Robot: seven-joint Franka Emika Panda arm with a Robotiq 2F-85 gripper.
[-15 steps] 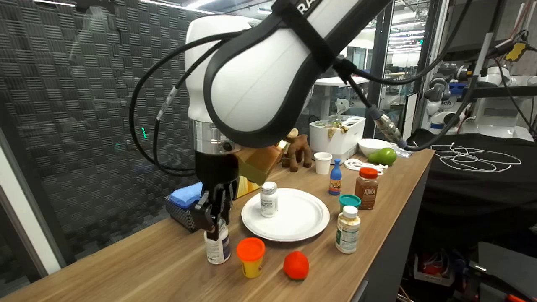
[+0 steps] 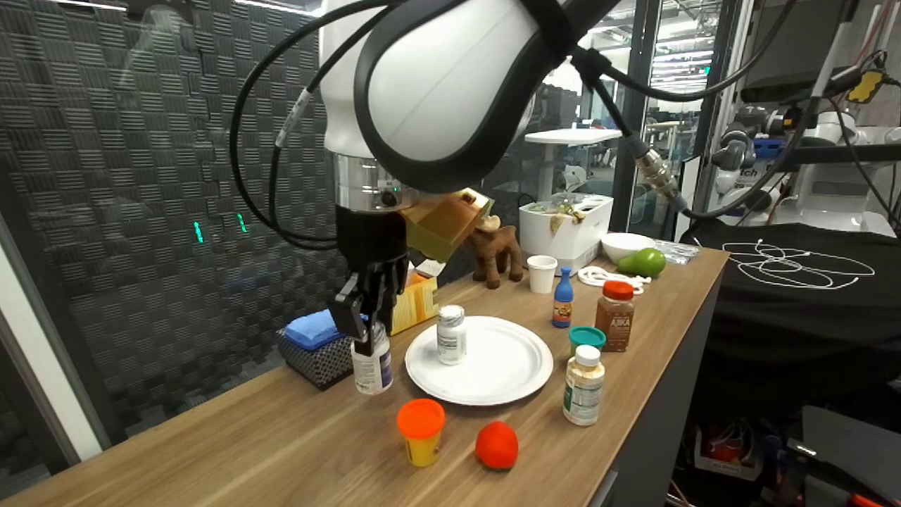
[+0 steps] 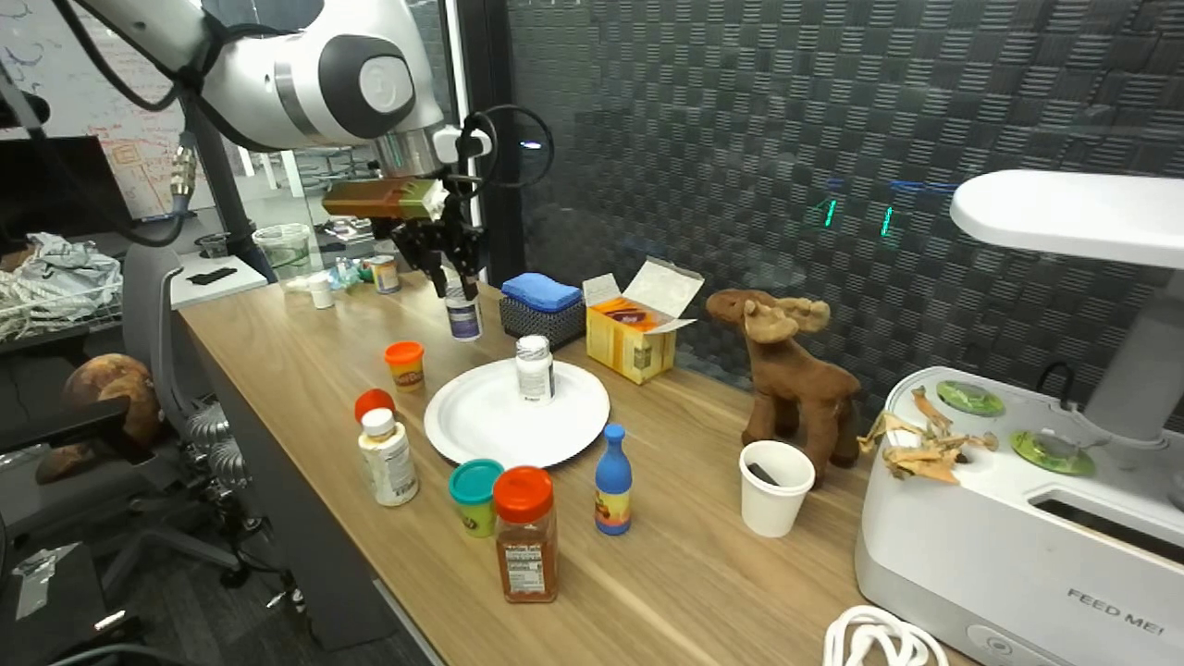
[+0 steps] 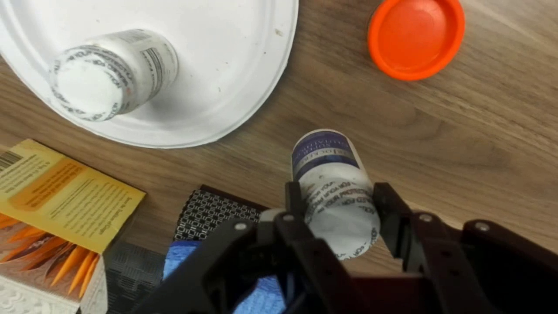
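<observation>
My gripper is shut on a white bottle (image 4: 342,225) with a purple label, holding it near its sealed cap. In the second exterior view this held bottle (image 3: 463,315) hangs upright beyond the plate, seemingly clear of the table. The first exterior view has my gripper (image 2: 369,334) just left of the white plate (image 2: 515,372). A second white bottle (image 2: 451,336) stands on that plate, toward its left side; the wrist view shows its cap (image 4: 89,83) from above.
Close by are a dark patterned box with a blue cloth (image 2: 313,329) and an open yellow box (image 3: 630,342). An orange-lidded tub (image 2: 420,432), a red object (image 2: 496,445) and a white-capped bottle (image 2: 583,389) stand in front. Bare tabletop (image 2: 253,448) lies at the near left.
My gripper and the held bottle have risen and shifted slightly right and farther back, away from the orange-lidded tub. The plate and the bottle on it have stayed put.
</observation>
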